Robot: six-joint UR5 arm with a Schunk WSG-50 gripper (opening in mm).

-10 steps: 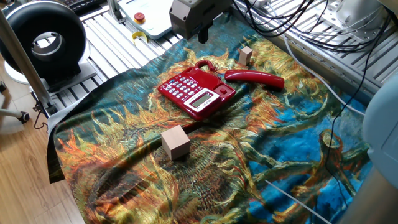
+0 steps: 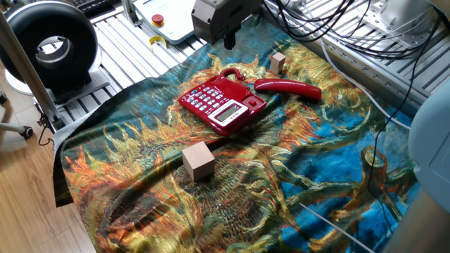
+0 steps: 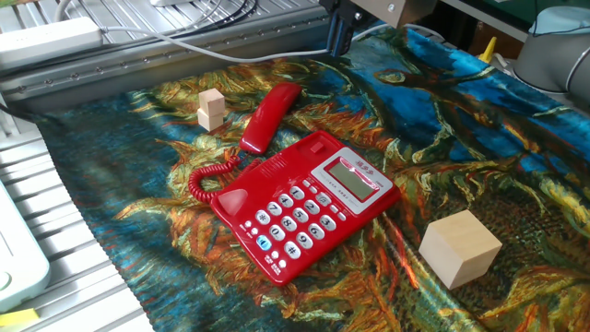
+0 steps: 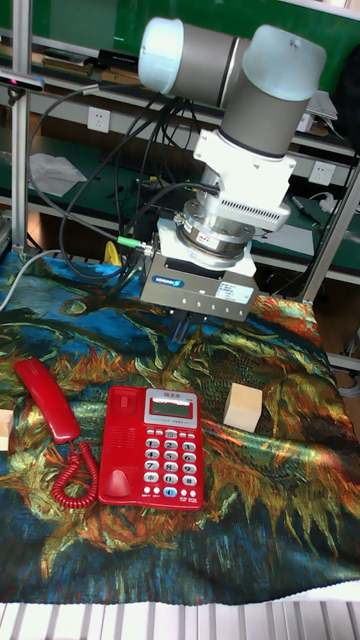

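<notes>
A red desk phone (image 3: 304, 203) with a grey display and white keys lies face up on the patterned cloth. Its handset (image 3: 270, 118) is off the cradle, on the cloth beside the base, with the coiled cord (image 4: 72, 482) running between them. My gripper (image 4: 183, 326) hangs above the cloth, apart from the phone and handset. Its dark fingers (image 3: 342, 35) point down, and nothing shows held in them. The gap between them is too small to make out, so open or shut is unclear.
A wooden cube (image 2: 198, 161) sits near the display end of the phone. Smaller wooden blocks (image 3: 211, 109), seemingly stacked, stand near the handset. A white cable (image 3: 230, 57) crosses the cloth's edge. Bare cloth (image 2: 133, 204) lies around the cube.
</notes>
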